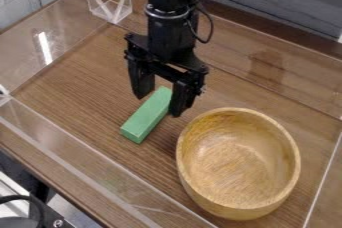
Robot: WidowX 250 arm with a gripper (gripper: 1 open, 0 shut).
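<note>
A black robot arm hangs from the top middle, its gripper (163, 84) over the far end of a green bar (147, 121) lying on the wooden table (64, 102). The two dark fingers stand apart, open, on either side above the bar, which shows below them with its far end partly under the gripper. Whether they touch it I cannot tell.
A cream oval bowl (238, 172) sits at the front right, close beside the green bar. A clear plastic object stands at the back left. The left and back right of the table are free.
</note>
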